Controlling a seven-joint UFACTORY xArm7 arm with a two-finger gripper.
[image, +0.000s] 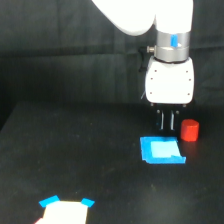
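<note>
The white arm's gripper (167, 118) hangs upright in the upper right of the camera view, its two thin fingers apart with nothing seen between them. Below it lies a pale square with blue tape edges (153, 158). A red cylinder (189, 131) stands just to the right of the fingers on the dark table.
At the lower left, a second pale patch (66, 212) with blue tape at its corners is partly in view. The rest of the dark tabletop (70, 150) is clear, with a dark curtain behind.
</note>
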